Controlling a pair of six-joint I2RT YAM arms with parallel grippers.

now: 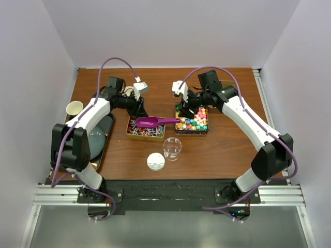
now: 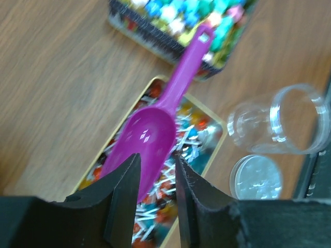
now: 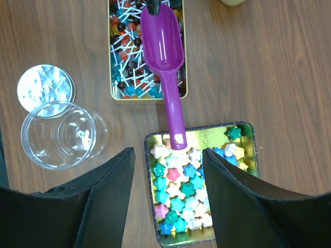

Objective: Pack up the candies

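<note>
A purple scoop point(image 1: 148, 122) lies across a gold tin of lollipops point(image 1: 146, 133), its handle reaching over a second tin of star candies point(image 1: 199, 125). My left gripper hangs open above the scoop's bowl. My right gripper is open, just back from the handle's end, over the star candies. Both are clear of the scoop's surface as far as the views show. A clear jar point(image 1: 172, 148) stands in front of the tins, with a round silver lid point(image 1: 155, 161) to its left.
A dark tray point(image 1: 101, 150) with a plate and a cream cup point(image 1: 74, 108) stands at the left. The table right of the star tin point(image 1: 232, 150) is clear, as is its back middle.
</note>
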